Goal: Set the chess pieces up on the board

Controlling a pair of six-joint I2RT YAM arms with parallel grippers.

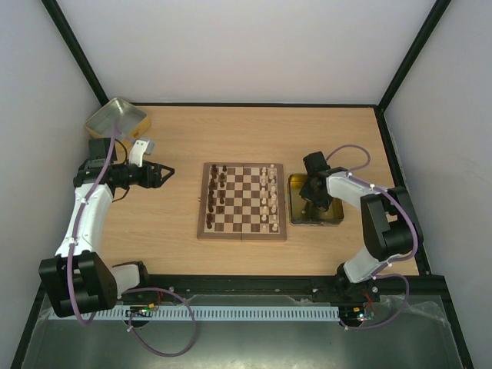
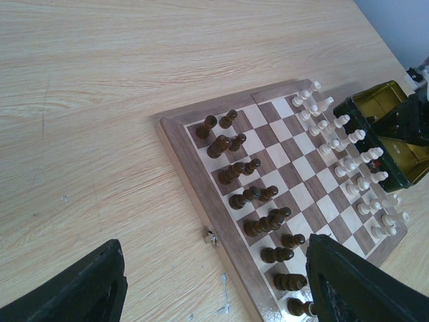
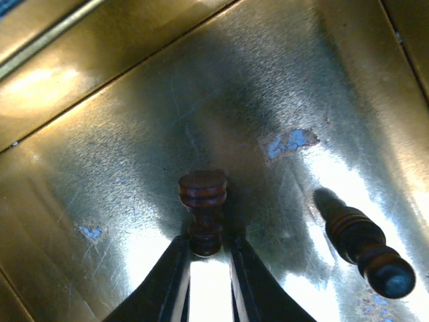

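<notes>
The chessboard lies mid-table. Dark pieces stand along one side and white pieces along the opposite side, with gaps among the dark ones. In the right wrist view, a dark pawn-like piece is in the brass tray, its narrow end between the fingertips of my right gripper. Those fingers stand a small gap apart; contact with the piece does not show. A second dark piece is to the right. Away from the board, my left gripper is part open and empty.
Another metal tray stands at the back left, behind the left arm. A small metal clasp sticks out from the board's near side in the left wrist view. The table behind the board is bare.
</notes>
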